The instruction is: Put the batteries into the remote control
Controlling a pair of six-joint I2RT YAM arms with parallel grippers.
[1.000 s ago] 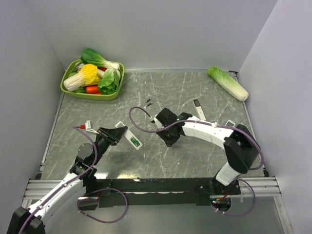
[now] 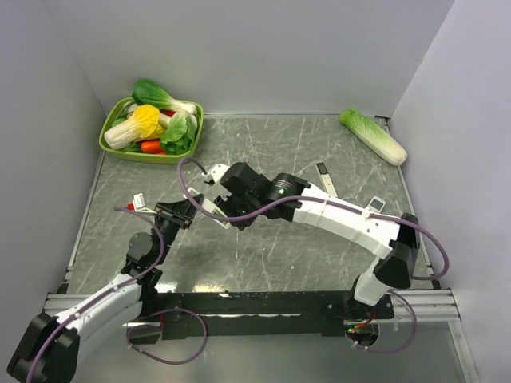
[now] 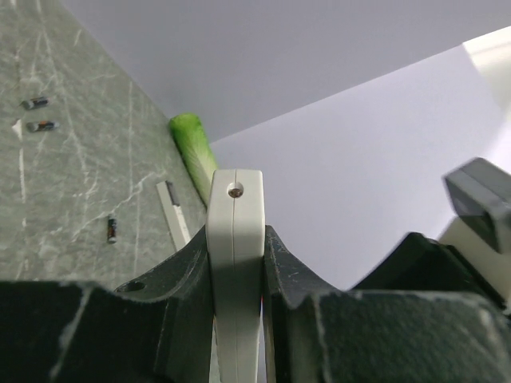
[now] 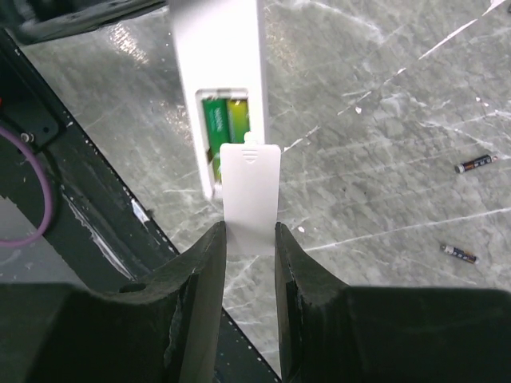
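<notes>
A white remote control (image 3: 235, 271) is gripped edge-on by my left gripper, whose fingers touch both its sides. In the right wrist view the remote (image 4: 219, 56) shows its open battery compartment, with green batteries (image 4: 215, 128) lying side by side inside. A small white battery cover (image 4: 251, 187) is pinched in my right gripper. That cover overlaps the near end of the compartment in this view; whether it touches the remote I cannot tell. From above, the right arm hides part of the remote (image 2: 215, 212).
Loose dark batteries (image 4: 477, 163) lie on the grey marbled table (image 3: 80, 207). Another white remote (image 2: 326, 179) and a small white device (image 2: 377, 204) rest to the right. A green vegetable basket (image 2: 152, 158) stands back left, and a cabbage (image 2: 373, 136) back right.
My right arm has moved leftward across the table until its gripper reached the remote, now covering part of it. The left arm has shifted slightly, still holding the remote.
</notes>
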